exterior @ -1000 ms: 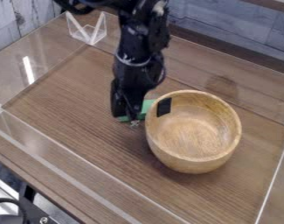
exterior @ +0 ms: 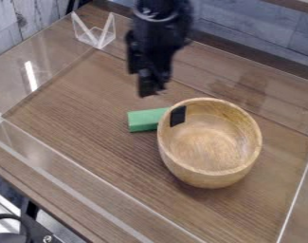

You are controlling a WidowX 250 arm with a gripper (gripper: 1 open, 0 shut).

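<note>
My gripper [exterior: 139,81], dark and blurred, hangs high in the upper middle of the camera view. It looks parted, but its fingers are too blurred to judge. Below it a green block [exterior: 145,121] lies on the wooden table, beside a round beige bowl [exterior: 207,162]. A small black piece [exterior: 178,116] is at the bowl's upper left rim.
A clear wire-like holder [exterior: 94,30] stands at the back left. Black cables lie at the lower left corner and top left. The left and front of the wooden table [exterior: 74,157] are clear.
My gripper has risen up and back, away from the green block, which now shows fully on the table beside the bowl.
</note>
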